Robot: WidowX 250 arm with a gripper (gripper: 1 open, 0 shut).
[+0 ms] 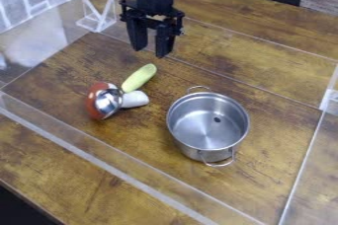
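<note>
The black gripper [154, 41] hangs above the table at the upper middle, its fingers apart and empty. Below it lies a pale green oblong item [140, 78], like a cucumber or corn. A shiny metal bowl-like object with red [105, 101] sits lower left, with a white cylindrical piece [133, 100] beside it. A large steel pot [207, 126] with side handles stands at the right of the middle.
The wooden table [79, 170] has much clear room at the upper right and lower left. Clear edges or panels run along its left and right sides.
</note>
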